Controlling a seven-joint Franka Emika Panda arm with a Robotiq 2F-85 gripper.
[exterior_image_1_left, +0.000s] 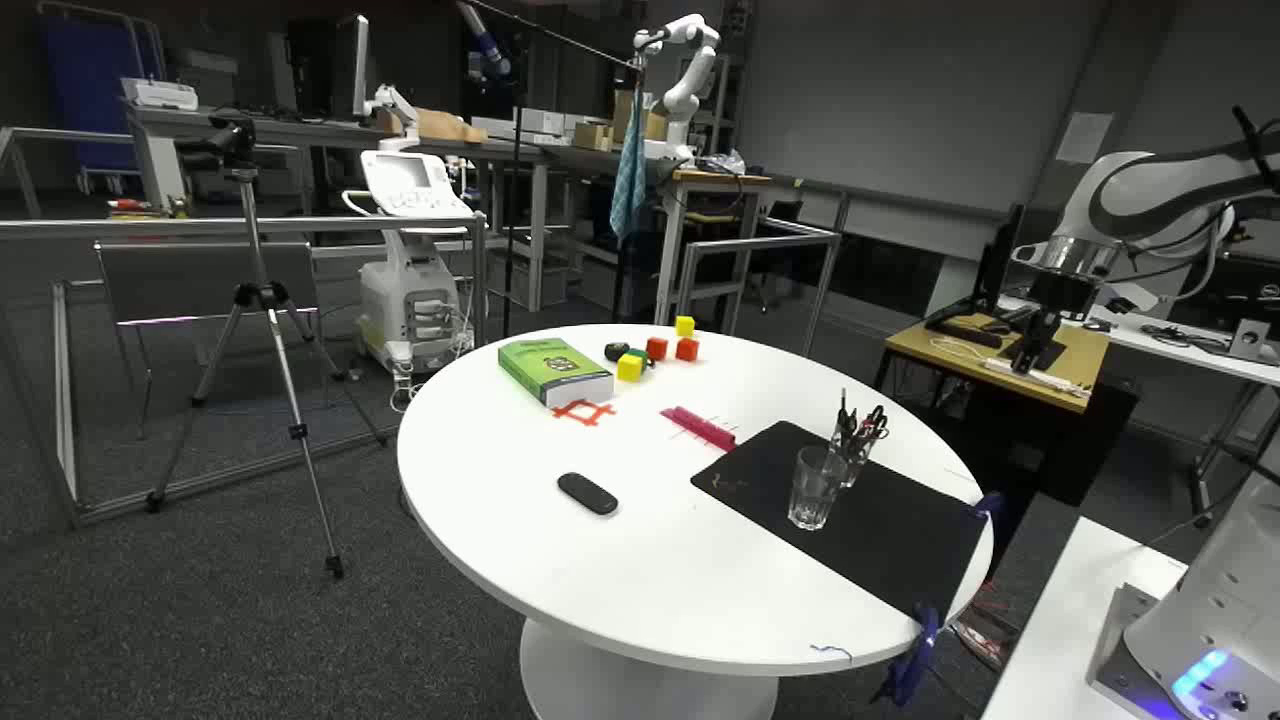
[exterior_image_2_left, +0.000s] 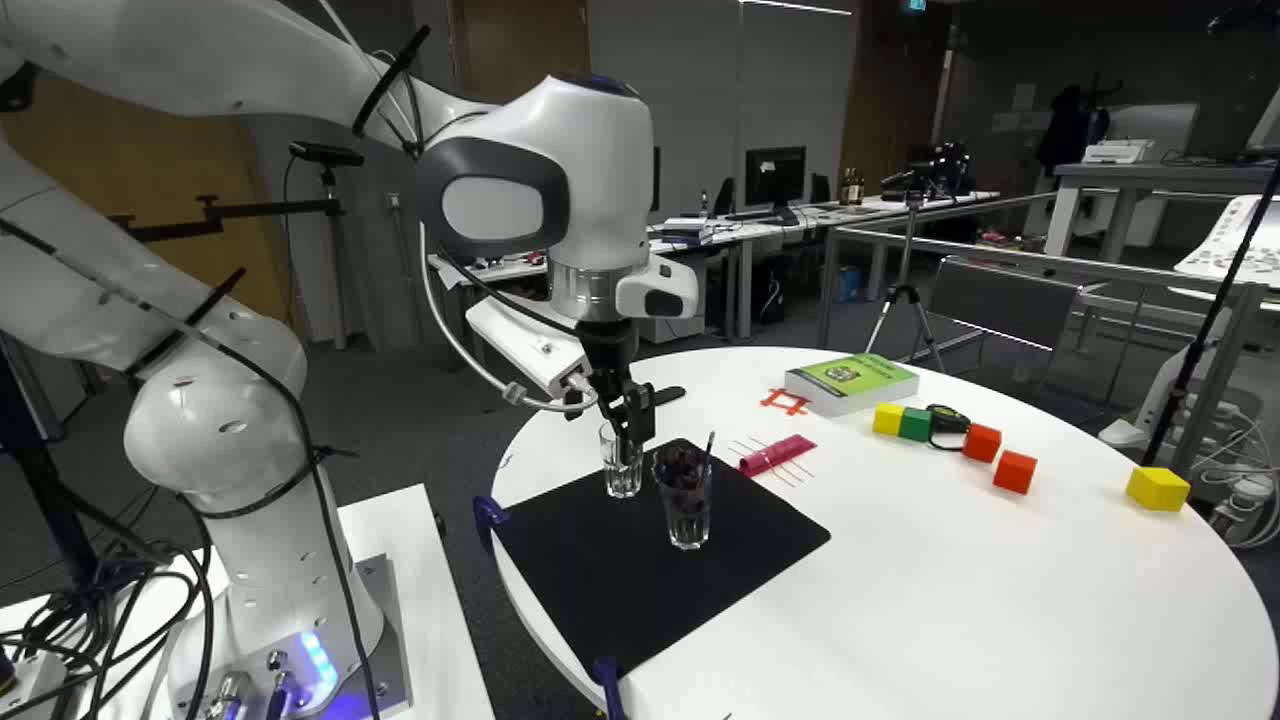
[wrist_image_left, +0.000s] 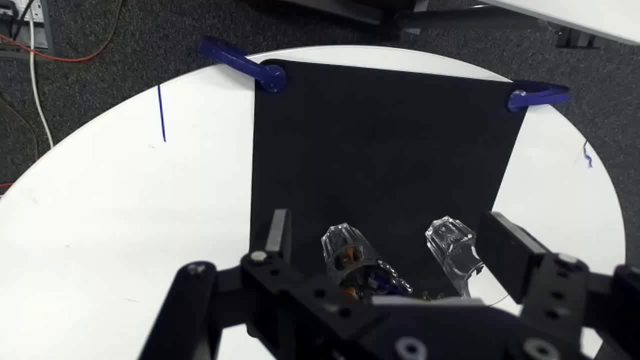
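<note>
My gripper is open, its two fingers wide apart with nothing between their tips. In the wrist view, both glasses lie lower in the picture, beyond the fingers: a clear empty glass (wrist_image_left: 450, 249) near the right finger and a glass with pens (wrist_image_left: 354, 255) nearer the middle. Exterior view 2 shows the gripper (exterior_image_2_left: 633, 414) overlapping the empty glass (exterior_image_2_left: 621, 466); whether they touch cannot be told there. The pen-filled glass (exterior_image_2_left: 687, 504) stands upright beside it. Both glasses are on a black mat (exterior_image_1_left: 888, 528). In exterior view 1 the gripper (exterior_image_1_left: 1032, 350) hangs high at right.
On the white round table (exterior_image_1_left: 504, 480) are a green book (exterior_image_1_left: 555, 370), a black oblong object (exterior_image_1_left: 588, 492), a pink piece (exterior_image_1_left: 699, 427), a red frame (exterior_image_1_left: 584, 412) and several coloured blocks (exterior_image_2_left: 1014, 470). Blue clamps (wrist_image_left: 240, 64) grip the mat's edge. The table's near right in exterior view 2 is clear.
</note>
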